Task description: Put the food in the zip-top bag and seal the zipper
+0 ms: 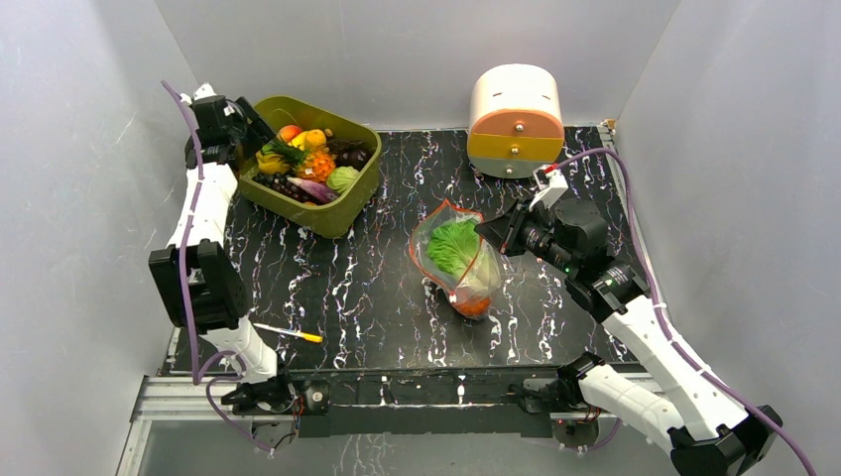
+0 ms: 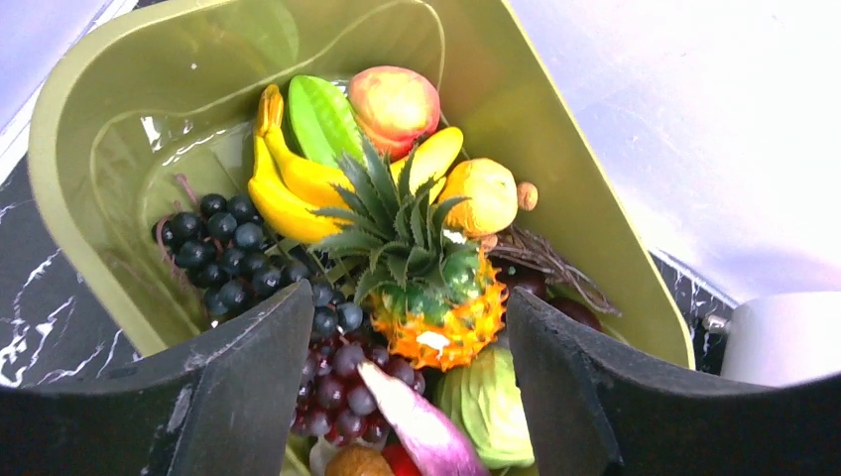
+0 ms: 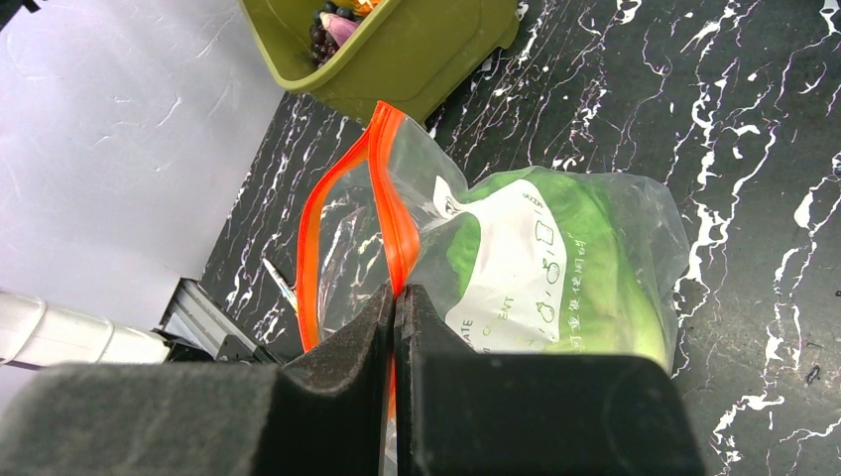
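Observation:
The clear zip bag (image 1: 471,268) with a red-orange zipper edge lies mid-table; inside are a leafy green vegetable (image 1: 453,245) and something orange-red. My right gripper is shut on the edge of the bag's orange zipper strip (image 3: 391,203), and the bag's mouth stands spread in a loop. At the back left, my left gripper is parted above the green basket (image 2: 129,307), nothing held between its fingers. Below it in the left wrist view are a pineapple (image 2: 436,317), an eggplant (image 2: 421,421), a cabbage (image 2: 491,412), bananas (image 2: 288,188) and dark grapes (image 2: 233,258).
A rounded drawer box (image 1: 515,119) stands at the back, right of centre. A yellow-handled tool (image 1: 288,331) lies near the front left. Bare dark marbled table lies between the basket and the bag.

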